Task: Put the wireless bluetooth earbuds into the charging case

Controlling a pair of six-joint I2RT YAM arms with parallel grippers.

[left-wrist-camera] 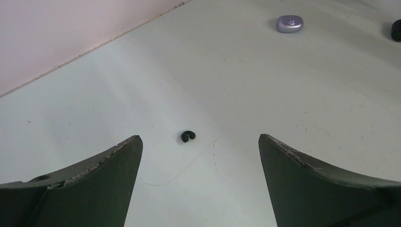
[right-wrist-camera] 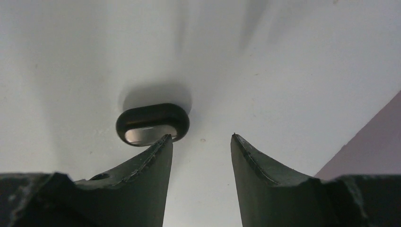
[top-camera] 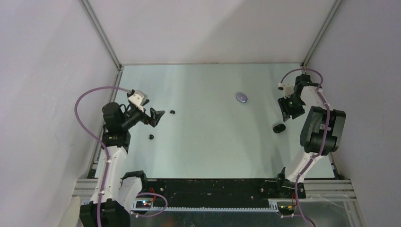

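A black oval case (top-camera: 279, 128) lies on the right of the table, just below my right gripper (top-camera: 288, 109); in the right wrist view it (right-wrist-camera: 152, 123) sits left of the fingertips, nothing between them. A purple rounded object (top-camera: 241, 97) lies at the centre right, also in the left wrist view (left-wrist-camera: 289, 24). Two small black earbud-like pieces (top-camera: 172, 112) lie apart on the left; one (left-wrist-camera: 187, 136) appears between the open fingers of my left gripper (top-camera: 154, 118) in its wrist view, on the table, not held.
The middle of the table (top-camera: 203, 137) is clear. Walls and rails border it at the back and sides, with a dark strip along the front edge.
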